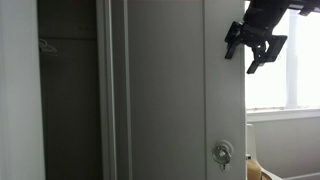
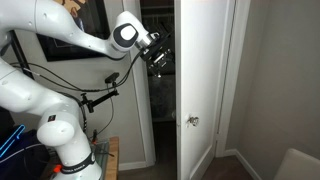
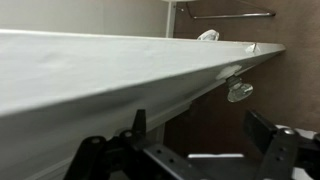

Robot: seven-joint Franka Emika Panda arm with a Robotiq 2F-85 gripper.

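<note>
A tall pale door (image 1: 165, 90) stands ajar, with a round glass knob (image 1: 222, 153) near its free edge. In exterior view 2 the same door (image 2: 200, 80) is seen partly edge-on, its knob (image 2: 192, 121) low down. My gripper (image 1: 242, 60) is open, high up by the free edge and well above the knob; nothing shows between its fingers. The wrist view has the door's long white edge (image 3: 120, 75) running across above my gripper, with a glass knob (image 3: 240, 92) farther off. Whether a finger touches the door cannot be told.
Left of the door lies a dark closet (image 1: 72, 110) with a white hanger (image 1: 47, 46). A bright window (image 1: 266, 75) and a pale chair (image 1: 268, 150) are on the right. Another pale chair back (image 2: 298, 165) fills a corner in exterior view 2.
</note>
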